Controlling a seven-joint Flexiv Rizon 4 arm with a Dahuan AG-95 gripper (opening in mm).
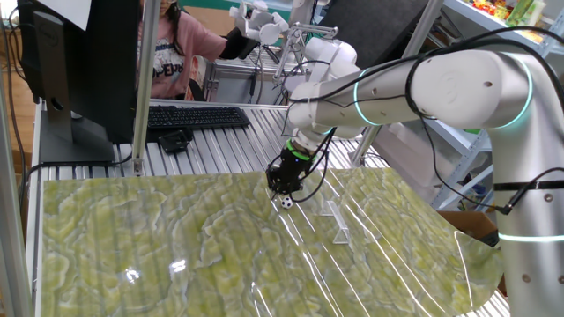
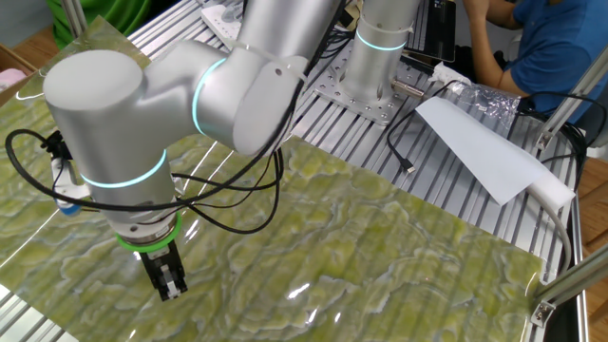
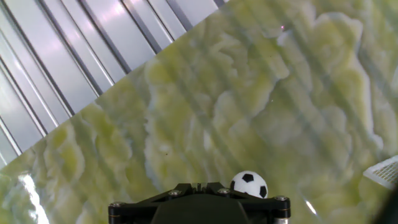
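Note:
A small black-and-white soccer ball (image 3: 250,184) rests on the green marbled board (image 3: 205,118). In the wrist view it shows at the lower edge, just right of the fingertips and partly covered by the gripper. My gripper is black, and its two fingers converge at the middle; they look shut with nothing visible between them. Exterior view 1 has the ball (image 1: 286,202) at the lower side of my gripper (image 1: 280,191), close by; whether they touch cannot be made out. In exterior view 2 my gripper (image 2: 172,294) points down over the board, and no ball is visible.
A clear, open-sided holder (image 1: 336,222) stands on the board right of the ball; a whitish mesh edge (image 3: 384,172) shows at the wrist view's right. The board's left half is bare. Behind it lie a keyboard (image 1: 198,116) and a monitor (image 1: 75,79) on the ribbed table.

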